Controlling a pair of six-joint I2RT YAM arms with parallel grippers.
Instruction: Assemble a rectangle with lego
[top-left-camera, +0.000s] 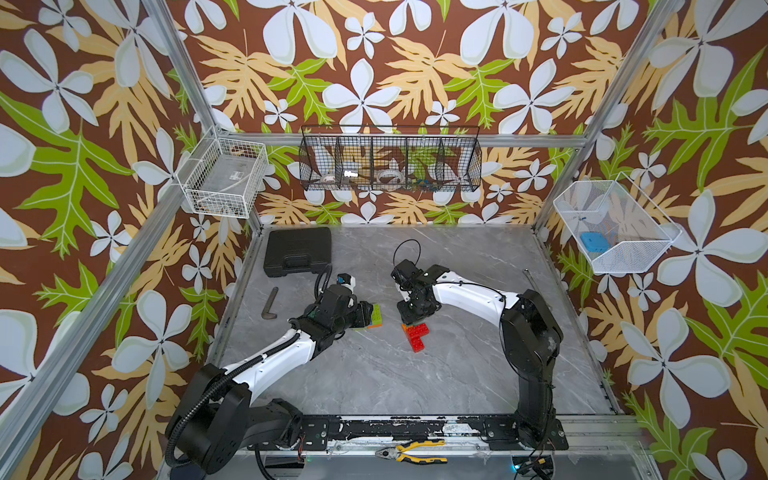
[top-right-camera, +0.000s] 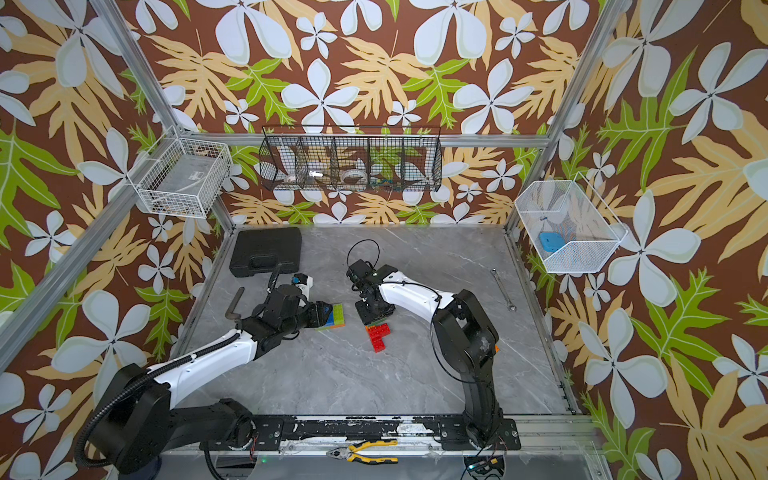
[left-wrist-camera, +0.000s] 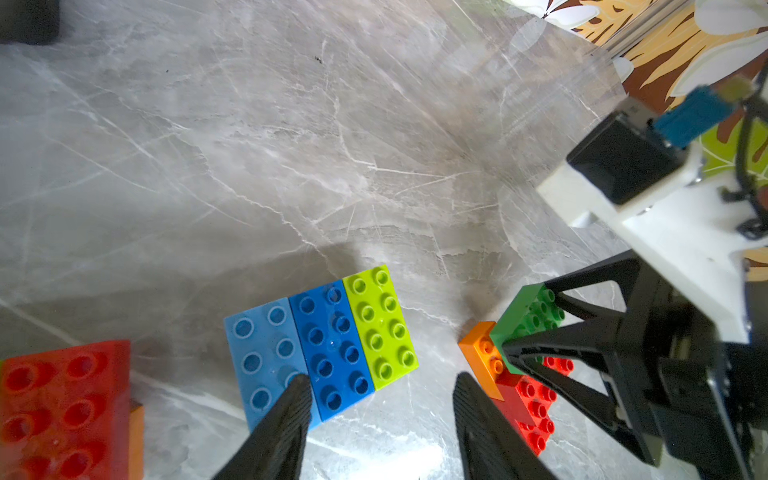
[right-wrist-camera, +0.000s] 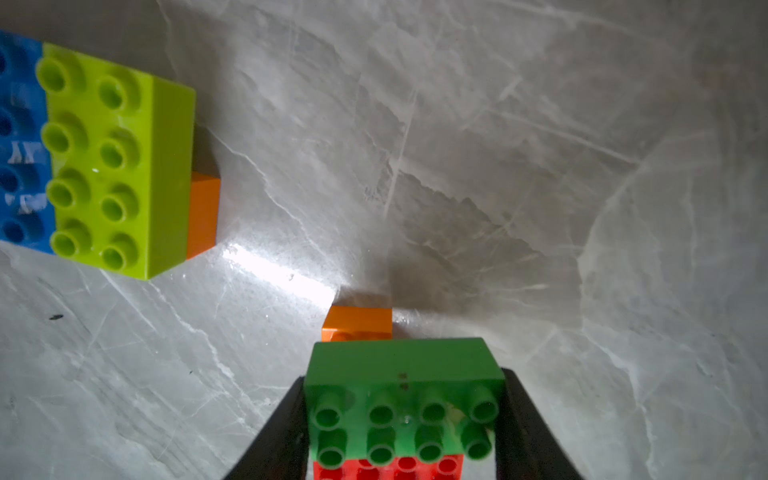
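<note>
My right gripper is shut on a green brick, studs visible. The green brick overlaps an orange brick joined to red bricks; I cannot tell whether it touches them. To the left stands a block with light blue, dark blue and lime bricks on top. Orange shows beneath the lime one. My left gripper is open over this block's near side, with one finger covering part of the light blue brick and nothing gripped.
Another red brick with orange under it sits at the left edge of the left wrist view. A black case and a dark angled tool lie at the back left. Clear table spreads in front of the red bricks.
</note>
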